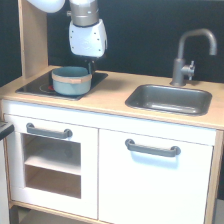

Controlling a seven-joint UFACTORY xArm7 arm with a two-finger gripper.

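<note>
A blue-grey pot (71, 86) with a tan band around the outside stands upright on the black stove top (38, 87) at the back left of the counter. My white gripper (92, 68) reaches down from above, with its dark fingers at the pot's rear right edge. Whether the fingers touch the pot or its handle is too small to make out. The gap between them does not show clearly, so I cannot tell how the fingers stand.
A sink (170, 98) with a tall grey faucet (185, 60) is set into the counter's right side. Bare wooden counter (112, 92) lies between stove and sink. Below are a cabinet door with a grey handle (152, 150) and an oven front with another handle (48, 132).
</note>
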